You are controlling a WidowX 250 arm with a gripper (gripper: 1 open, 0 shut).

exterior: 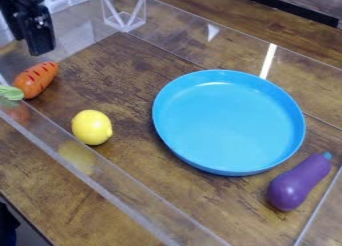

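Observation:
My gripper (30, 35) is a black tool at the top left, raised above an orange carrot (36, 80) with a green top. Its fingertips are small and dark, and I see nothing held between them. A yellow lemon (91, 127) lies lower, right of the carrot. A large blue plate (227, 122) sits empty at centre right, and a purple eggplant (298, 181) lies at the lower right.
Clear plastic walls border the wooden table (201, 205), with a white-edged clear piece (123, 12) at the top. The wood between carrot and plate is bare.

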